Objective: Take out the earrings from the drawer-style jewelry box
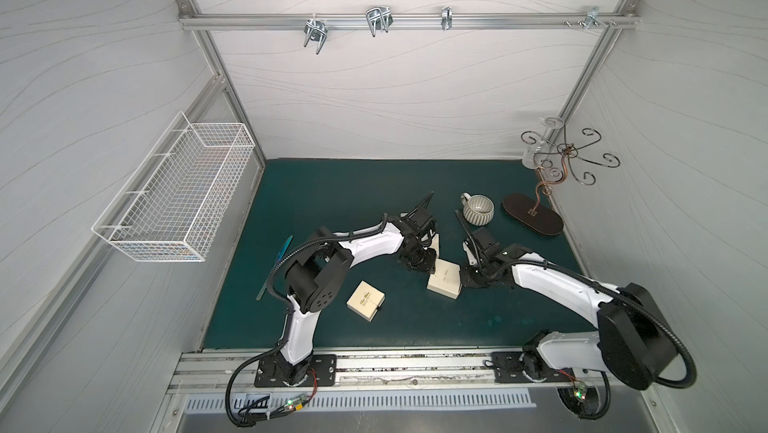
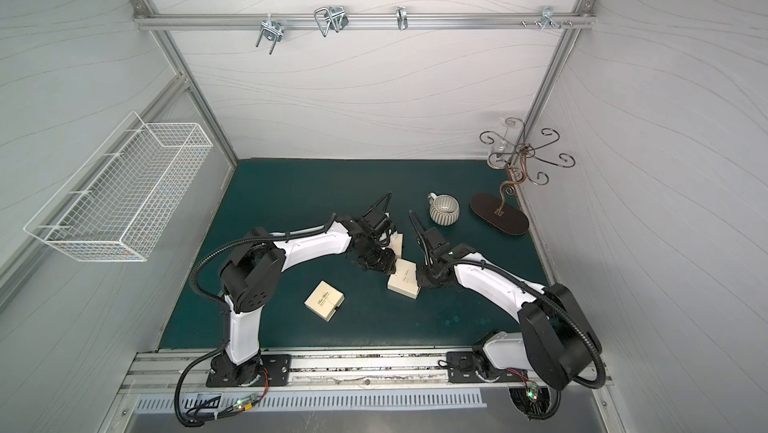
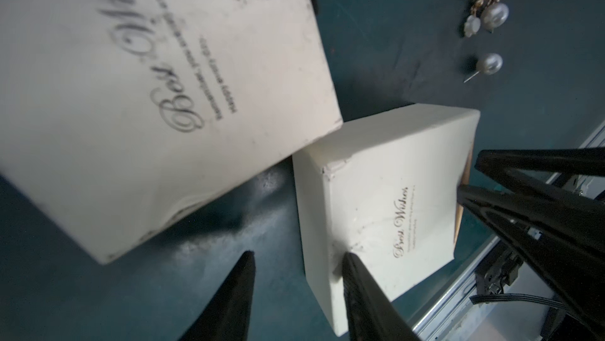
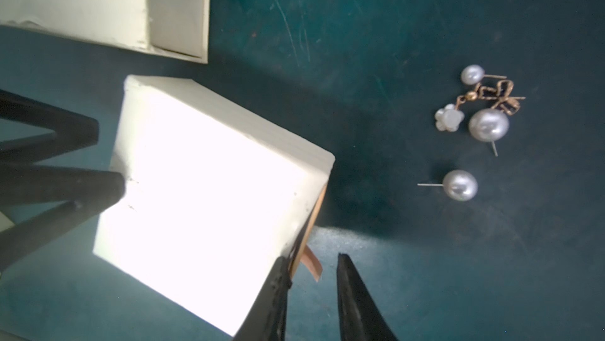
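A cream drawer-style box [image 1: 445,278] lies on the dark green mat between both grippers. My left gripper is open at its left side, one finger overlapping the box edge in the left wrist view. On the opposite side my right gripper has its fingers apart around a small tan pull tab [image 4: 310,261], close to the drawer front; no grip on the tab shows. The drawer is only a narrow gap out, its inside hidden. Loose earrings sit on the mat: a grey pearl stud [image 4: 460,185] and a cluster with a gold bow [image 4: 498,96].
Behind is another cream box [image 4: 88,7] with its drawer [image 4: 179,7] partly out. A third box [image 1: 365,300] stands at front left. A striped cup [image 1: 477,210] and a brown-based metal stand [image 1: 532,214] are at back right. The front middle mat is clear.
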